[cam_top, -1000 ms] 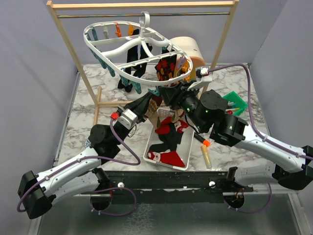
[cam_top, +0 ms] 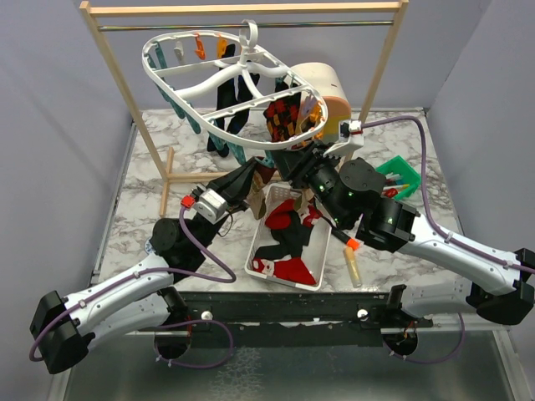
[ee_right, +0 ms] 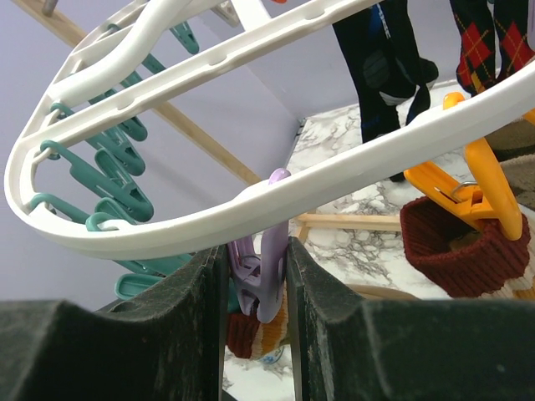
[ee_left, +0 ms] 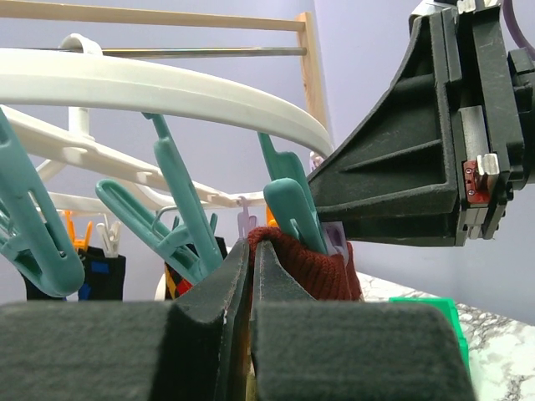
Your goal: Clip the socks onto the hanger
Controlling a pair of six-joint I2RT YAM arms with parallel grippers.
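Note:
A brown-red ribbed sock cuff (ee_left: 305, 269) sits at the tips of my left gripper, which is shut on its edge. Beside it, a teal clip (ee_left: 292, 209) and a purple clip (ee_left: 336, 238) reach down to the cuff. My right gripper is shut on the purple clip (ee_right: 274, 267), just under the rim of the white hanger (ee_right: 167, 238). The sock's striped cuff (ee_right: 244, 332) shows below that clip; whether the clip bites it cannot be told. From above, the sock's tan part (cam_top: 257, 200) hangs between the grippers.
Other socks (cam_top: 282, 113) hang from the hanger near an orange clip (ee_right: 493, 188). Below, a white basket (cam_top: 252, 251) holds red and black socks. A green box (cam_top: 408, 171) stands at the right. The wooden frame (cam_top: 134, 104) surrounds the hanger.
My left wrist has tilted slightly left and down, its fingertips staying near the clips. The hanger and hanging socks have shifted a little. My right arm is almost still.

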